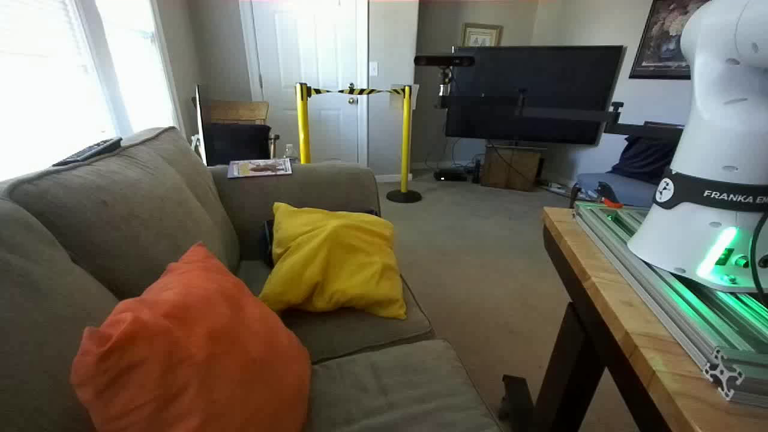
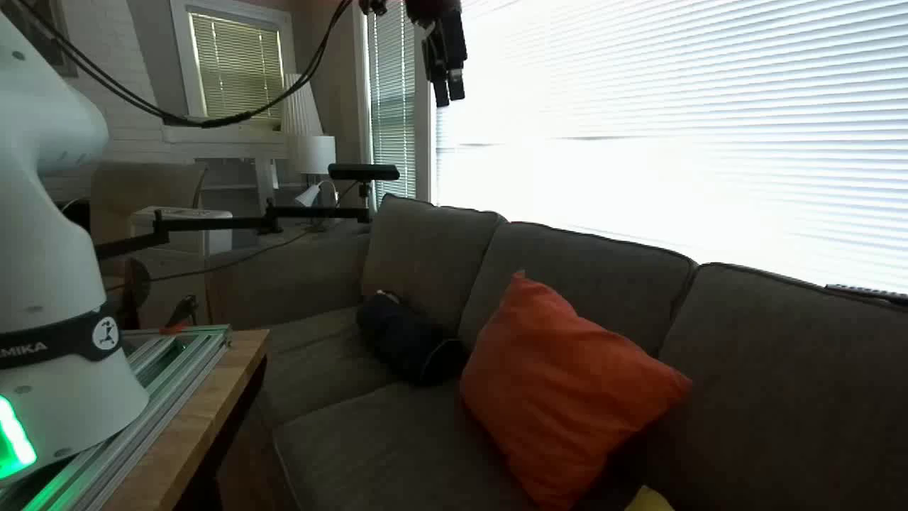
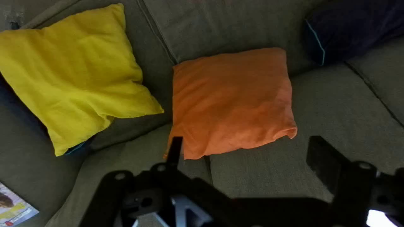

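Note:
An orange pillow (image 3: 233, 102) leans against the sofa's backrest, in the middle of the wrist view. Toward one end of the sofa lies a yellow pillow (image 1: 335, 263), with something dark partly hidden beneath it. A dark rolled cushion or bundle (image 2: 408, 338) rests on the seat on the orange pillow's other side. My gripper is open, its fingers wide apart and nothing between them. In the second exterior view the gripper (image 2: 448, 94) hangs high in front of the bright window, well clear of the pillows.
The grey-brown sofa (image 2: 579, 247) has bare seat room in front of the pillows. A magazine (image 1: 260, 168) lies on its armrest, and a remote (image 1: 87, 151) on top of the backrest. The wooden table (image 1: 612, 288) carries my arm's base, with a floor gap between it and the sofa.

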